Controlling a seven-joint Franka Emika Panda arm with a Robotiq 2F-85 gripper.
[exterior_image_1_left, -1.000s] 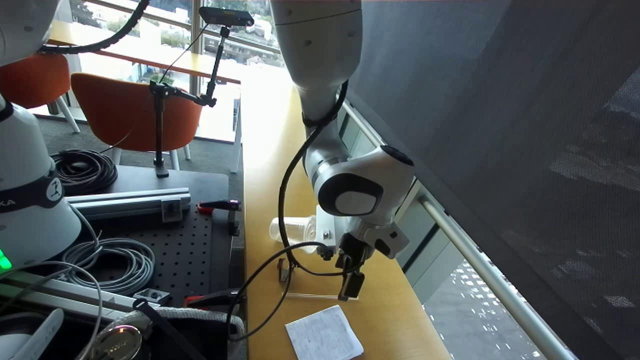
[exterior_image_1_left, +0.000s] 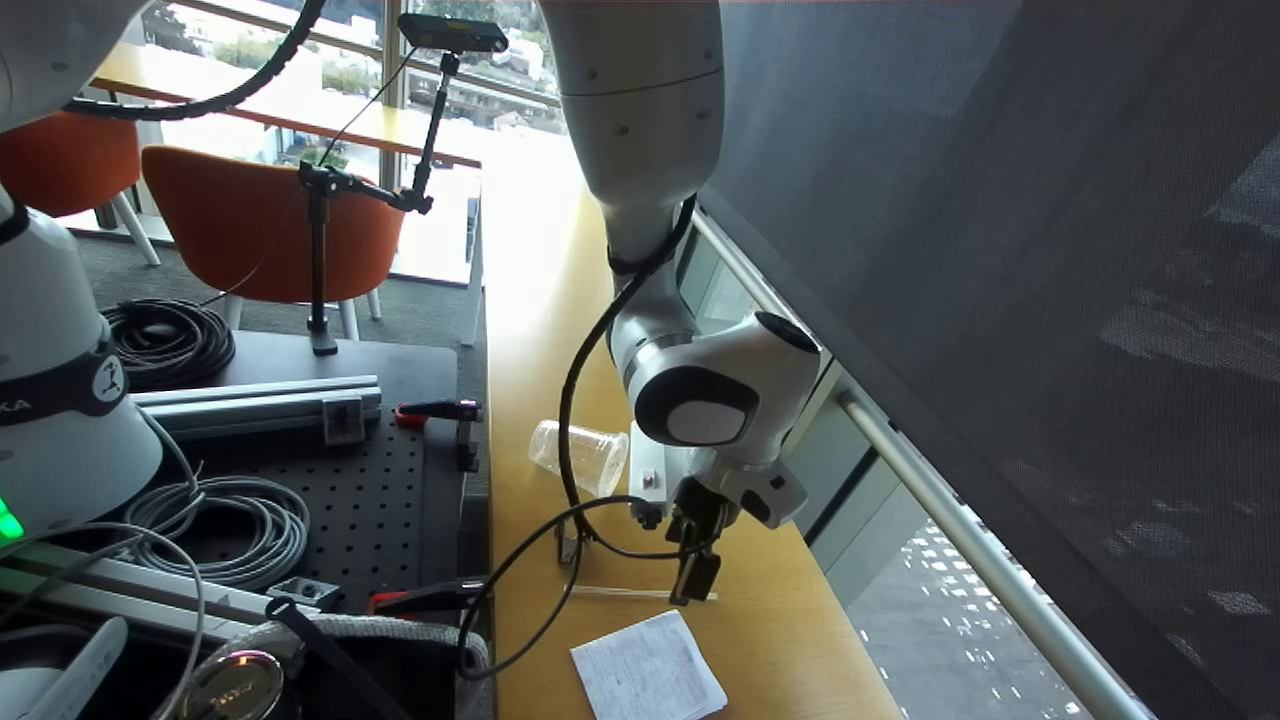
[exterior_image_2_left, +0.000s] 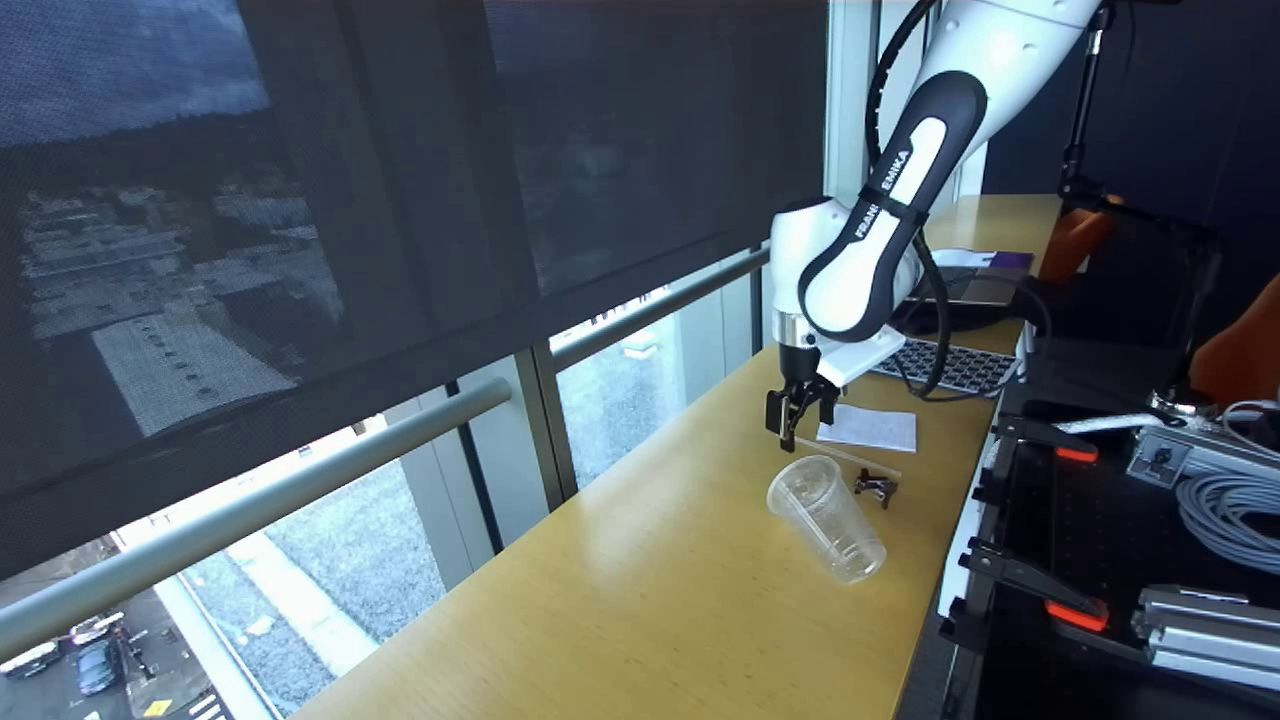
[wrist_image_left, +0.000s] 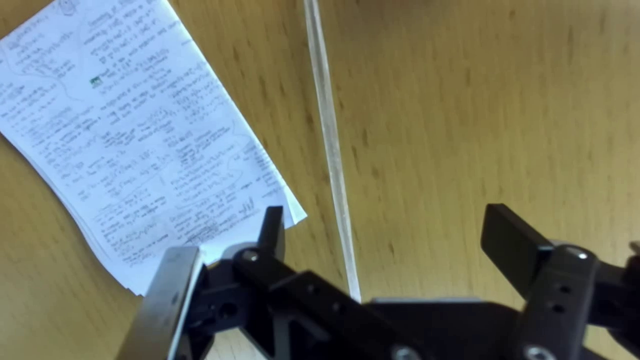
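My gripper is open over the wooden table, its two dark fingers wide apart. A thin, pale, clear-looking stick (wrist_image_left: 331, 133) runs through the wrist view and passes into the gap between them; it seems to lie on the table below. Its near end is hidden behind the gripper body. In exterior view 2 the gripper (exterior_image_2_left: 801, 420) hangs close to the stick's window-side end, and the stick (exterior_image_2_left: 854, 457) stretches towards a small dark metal clip-like piece (exterior_image_2_left: 877, 486). A clear plastic cup (exterior_image_2_left: 828, 518) lies on its side nearby.
Folded paper with handwriting (wrist_image_left: 132, 138) lies beside the stick. A keyboard (exterior_image_2_left: 954, 364) and a laptop (exterior_image_2_left: 978, 290) are farther along the table (exterior_image_2_left: 624, 612). The railing (exterior_image_1_left: 960, 504) borders the window side. My black cable (exterior_image_1_left: 528, 654) loops low near the clip.
My gripper has shifted slightly away from the window and stays open-handed above the table. The cup has turned and rolled a little, now lying at a slant. Stick and paper look unmoved.
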